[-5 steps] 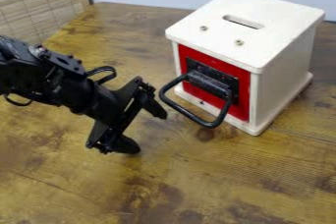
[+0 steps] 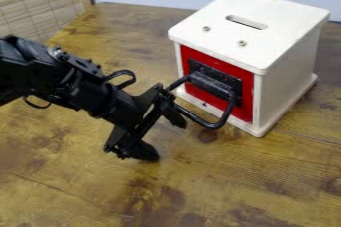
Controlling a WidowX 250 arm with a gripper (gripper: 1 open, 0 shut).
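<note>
A white box (image 2: 285, 42) with a slot in its top stands at the upper right of the camera view. Its red front panel (image 2: 246, 112) carries a black fitting with a black loop handle (image 2: 216, 124) sticking out and down. My black gripper (image 2: 158, 123) is just left of the handle, tilted, its upper finger beside the handle's left end and the lower one lower toward the tabletop. Whether it touches the handle is hard to tell. The fingers look apart, with nothing clearly held between them.
The wooden table (image 2: 200, 196) is clear in front and to the left of the box. A white wall is behind, and a slatted mat or panel (image 2: 34, 2) is at the upper left.
My gripper has moved right, toward the handle, and its angle has shifted a little. The box and handle look unchanged.
</note>
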